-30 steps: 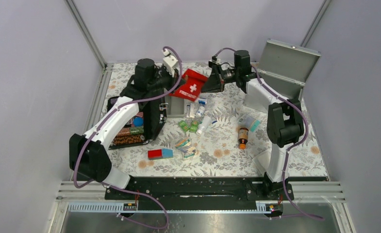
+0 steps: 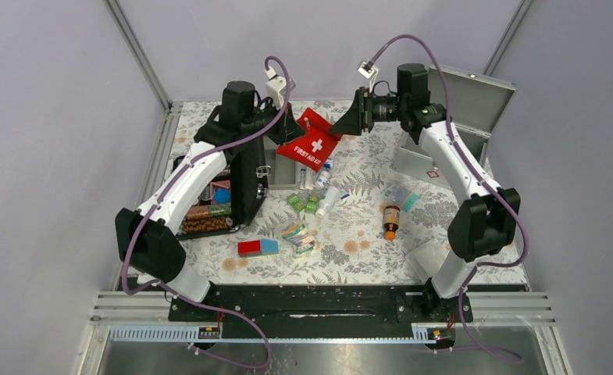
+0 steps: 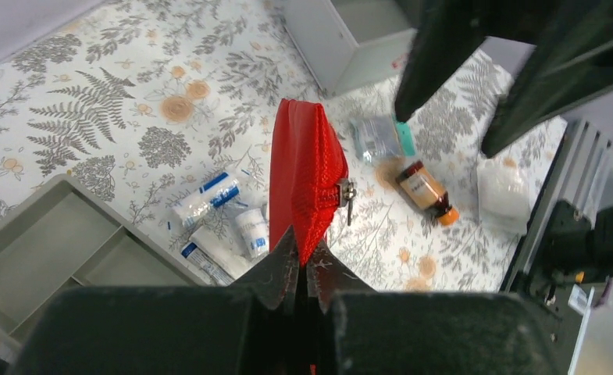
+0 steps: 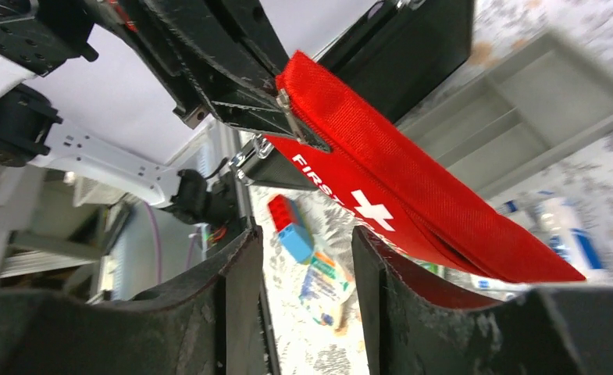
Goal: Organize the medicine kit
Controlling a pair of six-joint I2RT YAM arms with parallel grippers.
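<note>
The red first aid pouch [image 2: 309, 141] hangs in the air over the back of the table. My left gripper [image 2: 287, 134] is shut on one end of it; in the left wrist view its fingers pinch the pouch's fabric [image 3: 307, 164]. A metal zip pull [image 3: 346, 193] shows on the pouch's edge. At the pouch's other side is my right gripper [image 2: 340, 129]. In the right wrist view its fingers [image 4: 243, 289] stand apart with no fabric visible between the tips, and the pouch [image 4: 397, 176] stretches across just beyond them.
An open black case [image 2: 248, 183] and a grey divided tray [image 2: 284, 173] are at left. An open silver case [image 2: 420, 166] stands at back right. Bottles and packets lie mid-table, with a brown bottle [image 2: 391, 221] and a red-blue box [image 2: 258, 248] nearer the front.
Both arms are higher than a second ago, the right one further back and to the right. Since then the left gripper has shifted slightly right, turning the pouch.
</note>
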